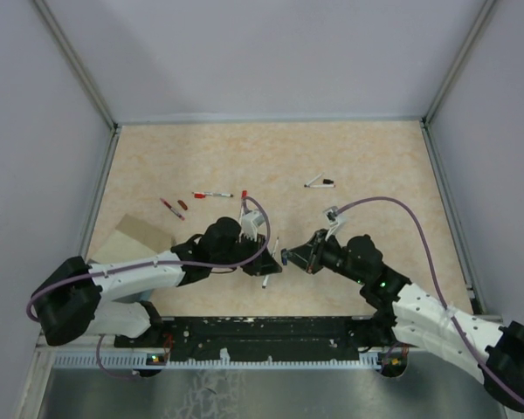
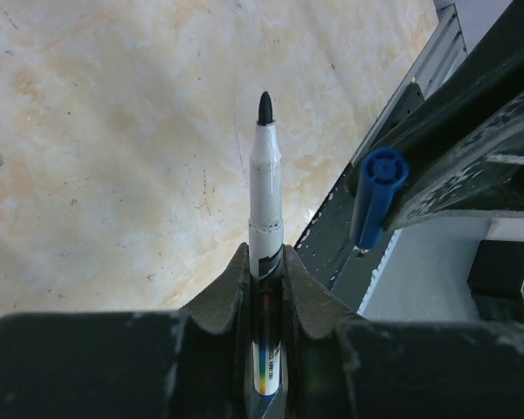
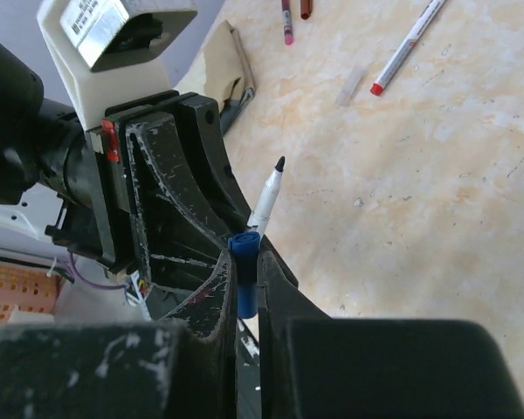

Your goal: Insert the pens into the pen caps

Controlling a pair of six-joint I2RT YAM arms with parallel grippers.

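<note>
A white pen with a bare black tip (image 2: 265,179) points away from my left gripper, which is shut around its barrel. My right gripper is shut on a blue cap (image 3: 245,272), its open end showing upward. In the left wrist view the blue cap (image 2: 378,196) stands to the right of the pen, clearly apart from it. The pen tip (image 3: 280,164) shows beyond the cap in the right wrist view. From above, the two grippers face each other closely near the table's middle front, the left (image 1: 272,259) and the right (image 1: 294,256).
A red-ended pen (image 1: 213,194), a dark red pen (image 1: 172,208) and a brown-red cap (image 1: 182,204) lie at left. Behind, a white pen (image 1: 313,181) lies beside a black cap (image 1: 328,182). A beige cloth-like item (image 1: 138,237) rests at far left. The back of the table is free.
</note>
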